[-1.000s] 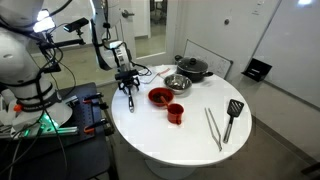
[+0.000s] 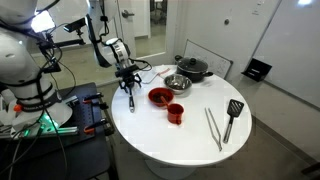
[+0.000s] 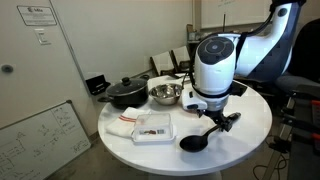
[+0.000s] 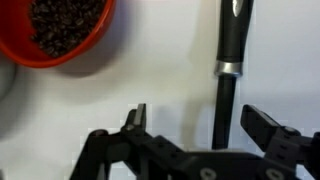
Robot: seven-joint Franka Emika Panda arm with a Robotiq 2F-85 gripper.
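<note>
A black ladle (image 3: 195,143) lies on the white table, its handle running back under my gripper (image 3: 213,107). In the wrist view a black handle (image 4: 228,75) with a silver ring passes across the space in front of my gripper. The handle lies nearer the right of my two fingers (image 4: 253,118), and the fingers stand open with nothing held. A red bowl (image 4: 55,25) of dark beans shows at the upper left there. In exterior view 1 my gripper (image 2: 130,78) hovers over the table's left side, above the dark utensil (image 2: 131,103).
Right of the gripper stand the red bowl (image 2: 160,97) and a red mug (image 2: 175,113). A steel bowl (image 2: 171,82) and a black pot (image 2: 192,68) are at the back. Tongs (image 2: 213,128) and a black spatula (image 2: 233,115) lie at right. The table's front middle is clear.
The arm has shifted slightly to the left and its gripper looks a little turned. The objects on the table stay where they were.
</note>
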